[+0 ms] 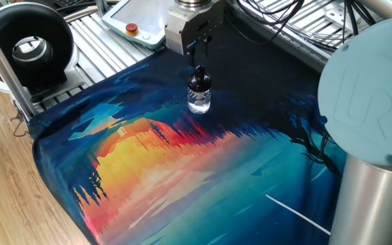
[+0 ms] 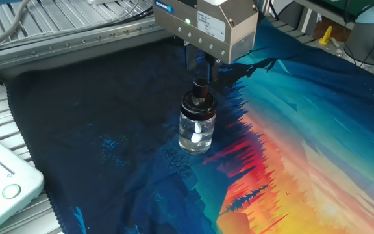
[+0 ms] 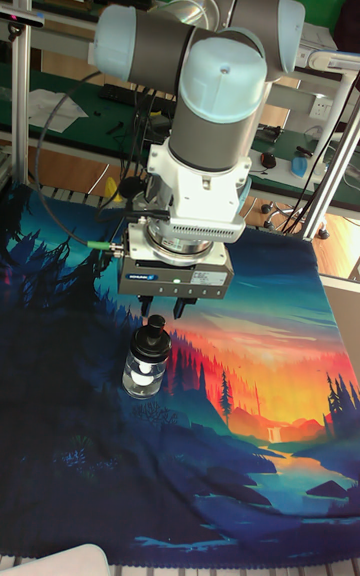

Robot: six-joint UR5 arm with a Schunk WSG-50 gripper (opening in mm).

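Observation:
A clear glass bottle (image 1: 199, 102) with a dark cap and knob stands upright on the printed cloth. Clear liquid and something white show inside the bottle (image 2: 197, 133) in the second view. Over it hangs my gripper (image 1: 199, 56), pointing down, its two dark fingers (image 2: 211, 68) spread with empty space between them. From the second view, the fingertips of the gripper (image 2: 201, 73) appear above and slightly behind the bottle's knob. In the third view the bottle (image 3: 144, 375) appears in front of the gripper (image 3: 162, 311); the exact gap is hard to judge.
The cloth (image 1: 182, 197) around the bottle is clear apart from a thin white line (image 1: 298, 214). A teach pendant (image 1: 138, 17) with a red button and a black spool (image 1: 29, 51) lie beyond its edge. Cables (image 1: 267, 17) run along the rail.

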